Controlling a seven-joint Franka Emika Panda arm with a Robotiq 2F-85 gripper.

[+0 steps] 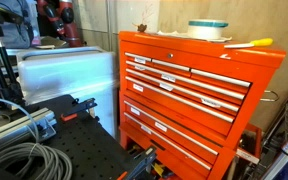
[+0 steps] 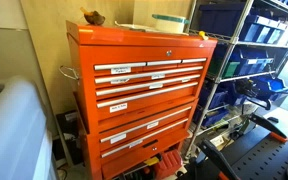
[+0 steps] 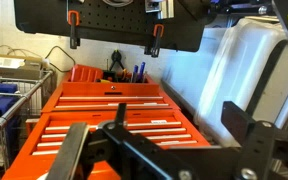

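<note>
In the wrist view, which looks upside down, my gripper has its two dark fingers spread wide apart. No object shows held between them. Beyond them is the front of the red tool chest, with no visible contact. The same chest fills the middle of exterior view 1, its labelled drawers looking closed. Near its base, exterior view 2 shows a low open compartment with tools. Dark arm parts appear at upper left in exterior view 1; the fingers cannot be made out there.
A blue-rimmed bowl-like object and a yellow object lie on the chest. A white bin stands left of it. The black table carries clamps and cables. Wire shelving with blue bins stands to the right.
</note>
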